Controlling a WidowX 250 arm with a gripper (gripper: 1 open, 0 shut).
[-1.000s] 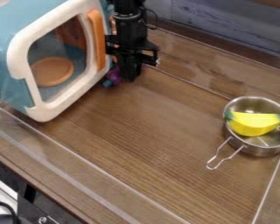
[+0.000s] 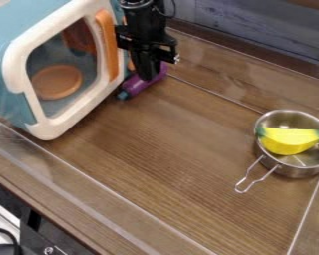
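Observation:
My black gripper [image 2: 147, 70] hangs at the top centre, just right of the blue and white toy oven [image 2: 49, 124], over a purple cylindrical object [image 2: 139, 87] with a blue end that lies on the wooden counter against the oven's right side. The fingertips are dark and overlap the purple object from this view; I see nothing clearly held between them. The oven's front shows an opening with an orange disc [image 2: 56, 82] inside.
A steel pot [image 2: 290, 164] with a wire handle stands at the right, holding a yellow object [image 2: 287, 138]. The middle and front of the counter [image 2: 162, 189] are clear. A panelled wall rises behind.
Since a second ago my gripper has moved up and slightly back, uncovering more of the purple object. The pot and oven have not moved.

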